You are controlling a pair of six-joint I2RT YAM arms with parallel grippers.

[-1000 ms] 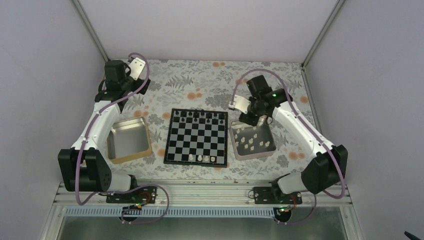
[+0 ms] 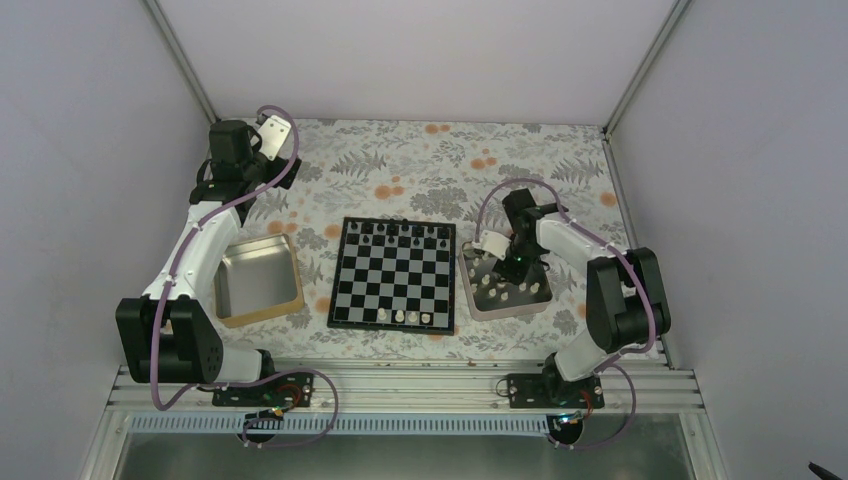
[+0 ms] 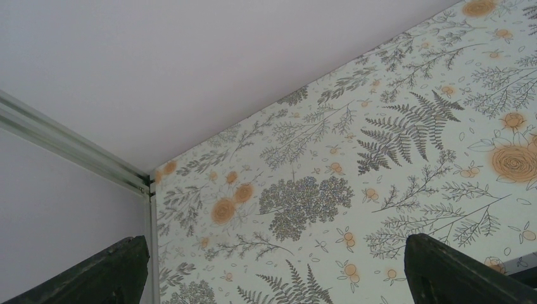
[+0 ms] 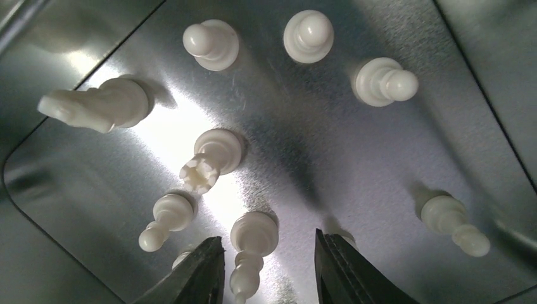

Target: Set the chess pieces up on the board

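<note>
The black-and-silver chessboard lies mid-table, with black pieces set along its far rows and several white pieces on its near row. White pieces stand upright in the grey tray. My right gripper is over that tray, fingers apart. In the right wrist view, a slim white piece appears between the fingers, nearer the left one; contact cannot be told. Near it are a crown-topped piece, a knight-like piece and several pawns. My left gripper stands open and empty at the far left.
An empty tan-rimmed tray sits left of the board. The right tray's walls surround the white pieces closely. Patterned tabletop behind the board is clear.
My right arm has drawn back toward the near side, bringing its gripper from the tray's far edge to over the pieces inside. The left arm and the board are unchanged.
</note>
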